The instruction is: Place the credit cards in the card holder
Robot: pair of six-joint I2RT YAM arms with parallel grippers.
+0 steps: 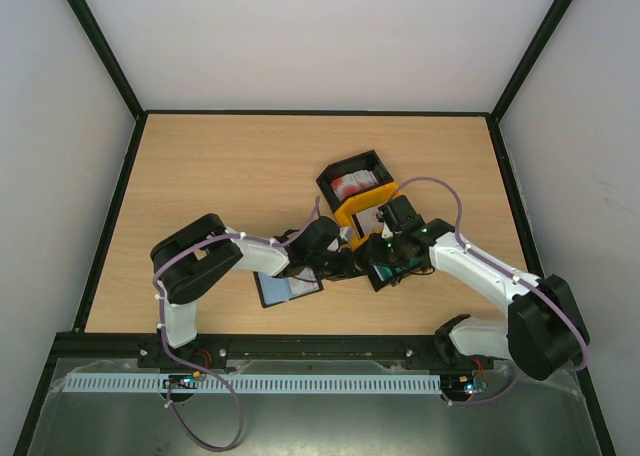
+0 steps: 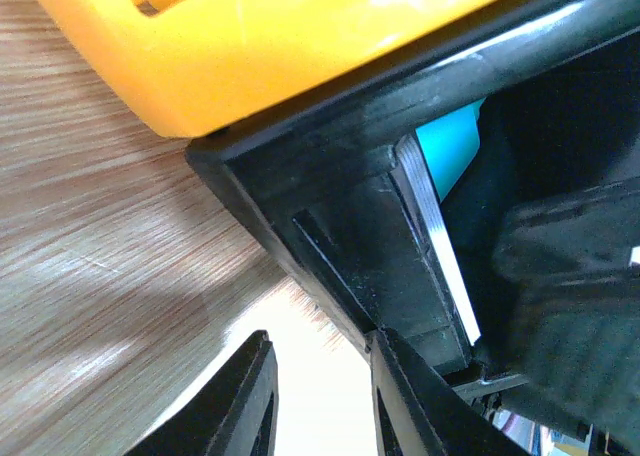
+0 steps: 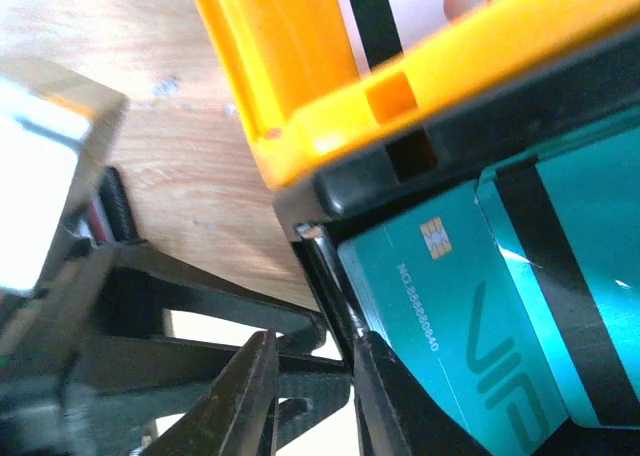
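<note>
The teal credit cards (image 3: 465,316) lie in a black tray (image 1: 380,281), beside its inner wall in the right wrist view. The likely card holder (image 1: 290,288), open with pale blue and white panels, lies flat under the left arm. At the tray's near left corner is my left gripper, its fingers close to the outer wall; whether it grips anything is unclear against the glare. My right gripper is over the tray's left wall, part open, with no card visible between its fingers. In the right wrist view the left gripper's dark fingers (image 3: 310,391) appear behind it.
A yellow tray (image 1: 350,208) with a white card adjoins the black tray. Behind it stands another black tray (image 1: 330,171) holding red and white cards. The two grippers are very close together. Bare wood lies across the table's back left (image 1: 220,166).
</note>
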